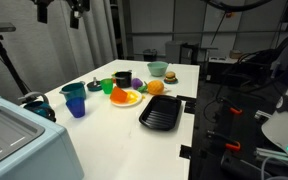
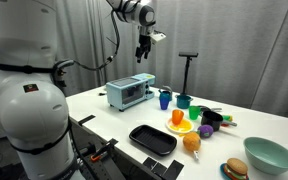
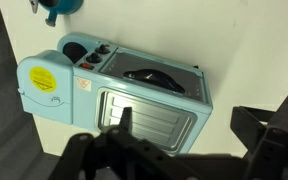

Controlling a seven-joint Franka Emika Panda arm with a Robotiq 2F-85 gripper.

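Observation:
My gripper [image 1: 58, 31] hangs high at the upper left in exterior view 1, its fingers spread and nothing between them. Exterior view 2 has the gripper [image 2: 151, 49] well above the light-blue toaster oven [image 2: 132, 92]. Looking down in the wrist view, I see the oven [image 3: 134, 95] below the open gripper, with a clear gap of height between them. A dark door with a black handle [image 3: 154, 77] is on the oven's front. The oven's lower edge is partly hidden by my fingers.
A black tray [image 1: 161, 113] lies on the white table. Around it are a plate with an orange item [image 1: 120, 95], a blue cup [image 1: 76, 106], a teal pot [image 3: 56, 10], a burger [image 2: 234, 170] and a green bowl [image 2: 270, 155]. Bare table lies in front of the oven.

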